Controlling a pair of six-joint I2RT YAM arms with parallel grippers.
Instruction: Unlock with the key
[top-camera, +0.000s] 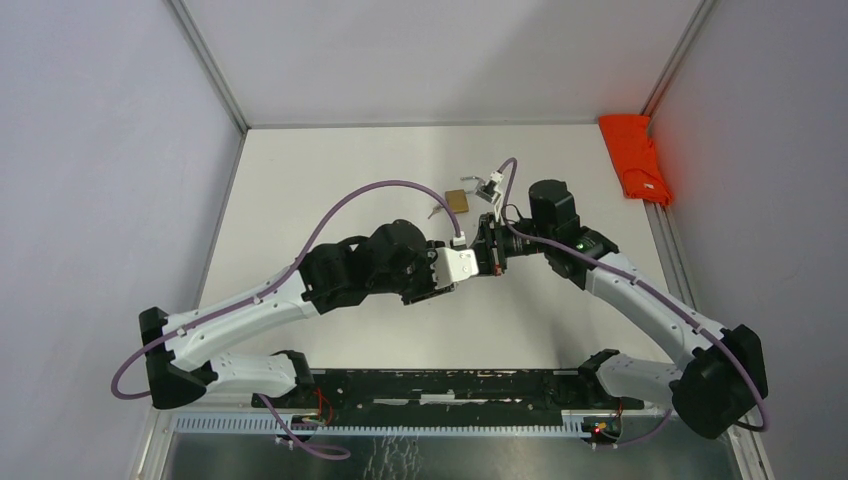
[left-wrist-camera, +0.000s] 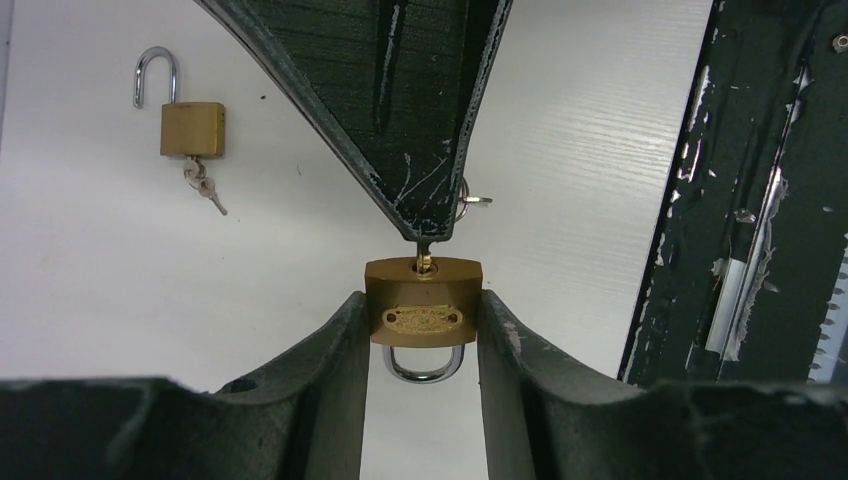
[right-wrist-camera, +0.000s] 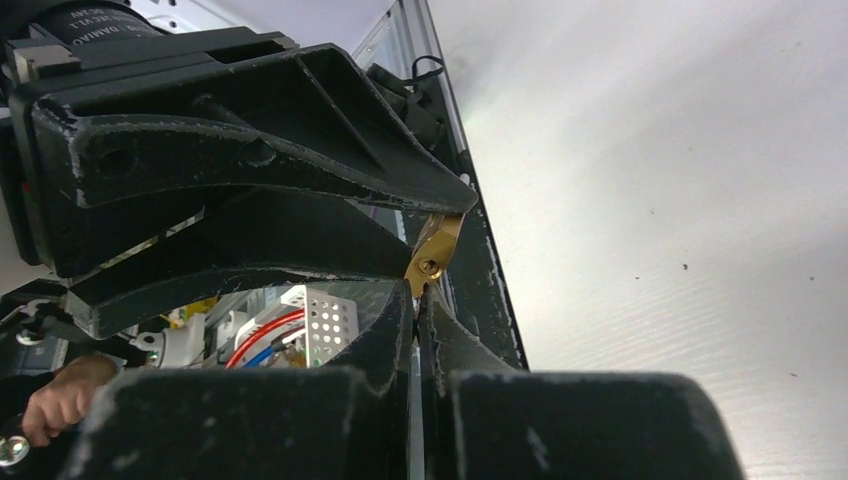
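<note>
A brass padlock (left-wrist-camera: 423, 303) is gripped by my left gripper, one finger on each side of its body. Its shackle (left-wrist-camera: 423, 374) hangs below, both legs meeting the body. Tip down over the keyhole, my right gripper is shut on a small key (left-wrist-camera: 424, 262), whose brass shaft reaches into the keyhole face. How deep it sits cannot be seen. Behind the right fingertips, a ring with another key (left-wrist-camera: 476, 200) sticks out. In the right wrist view, the keyhole end of the padlock (right-wrist-camera: 432, 262) lies just beyond the shut right fingers (right-wrist-camera: 385, 325).
A second brass padlock (left-wrist-camera: 192, 129) with open shackle lies on the white table, keys (left-wrist-camera: 206, 186) at its keyhole. An orange cloth (top-camera: 636, 158) rests at the back right corner. Much of the tabletop is clear; both arms meet over its middle.
</note>
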